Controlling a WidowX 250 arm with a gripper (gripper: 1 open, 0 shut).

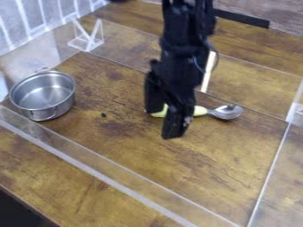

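Observation:
My black gripper (167, 108) hangs open over the middle of the wooden table, in front of a spoon with a pale yellow-green handle (197, 111). The arm hides much of that handle; the spoon's metal bowl (226, 112) shows to the right. No object is visible between my fingers. A steel pot (42, 90) stands at the left.
The wooden table (142, 177) is clear in front and to the right. Transparent panels run along the sides, and a white bracket (88, 37) stands at the back left.

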